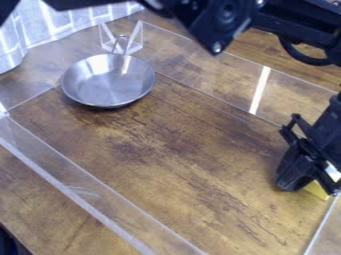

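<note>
My black gripper is low at the right edge of the wooden table, tilted down to the surface. Beside and partly behind its fingers is a yellow object, mostly hidden. Whether the fingers are open or shut on it cannot be told. A steel pan or bowl sits at the upper left.
Clear plastic rails border the wooden work area, whose middle is empty. A small clear plastic holder stands behind the pan. A white corrugated piece is at the back left. Black arm parts hang across the top.
</note>
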